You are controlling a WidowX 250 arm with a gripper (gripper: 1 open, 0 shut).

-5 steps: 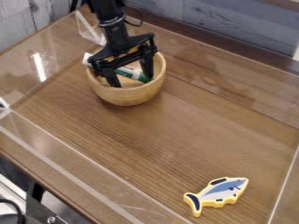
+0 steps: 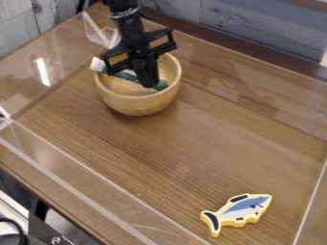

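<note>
A round wooden bowl (image 2: 130, 100) stands at the upper left of the table, with a green and white tube-like object (image 2: 115, 75) in it. My black gripper (image 2: 143, 77) hangs over the bowl, its fingers shut on nothing by that object.
A yellow, white and blue fish toy (image 2: 235, 212) lies at the front right of the wooden table (image 2: 179, 163). The middle and right of the table are clear except for the fish toy. A grey edge runs along the back.
The gripper has closed and risen a little from inside the bowl. The green and white object lies with its white end at the left rim.
</note>
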